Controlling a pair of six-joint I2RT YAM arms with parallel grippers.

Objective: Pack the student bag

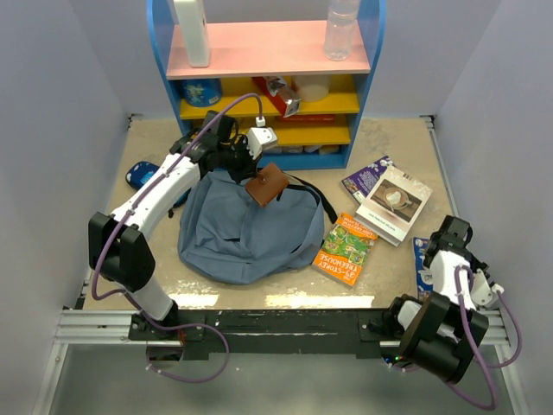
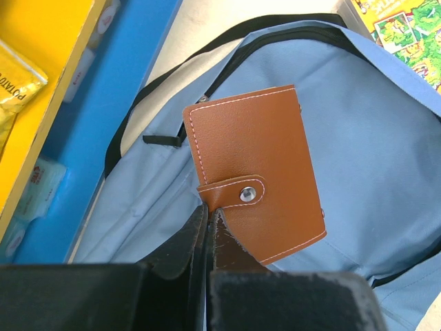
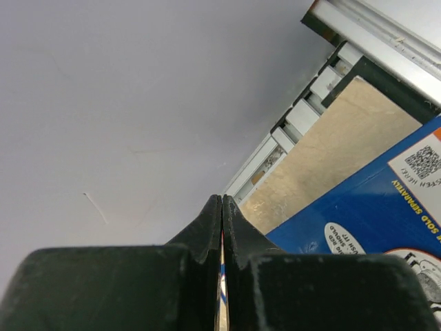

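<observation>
A brown leather wallet-like case (image 2: 265, 162) with a snap strap is pinched at one edge by my left gripper, which is shut on it. Beneath it spreads the blue student bag (image 1: 246, 238), with a black zip and straps, lying on the floor. From above, the brown case (image 1: 266, 184) hangs over the bag's upper part. My right gripper is shut, with nothing showing between its fingers. It stands by the right wall, near a blue book (image 3: 365, 207) partly hidden under the right arm.
An orange-green book (image 1: 346, 249), a white book (image 1: 395, 204) and a purple book (image 1: 367, 178) lie right of the bag. Left of it rests a dark blue pouch (image 1: 141, 174). A shelf (image 1: 268, 47) stands at the back. Bare floor shows along the front.
</observation>
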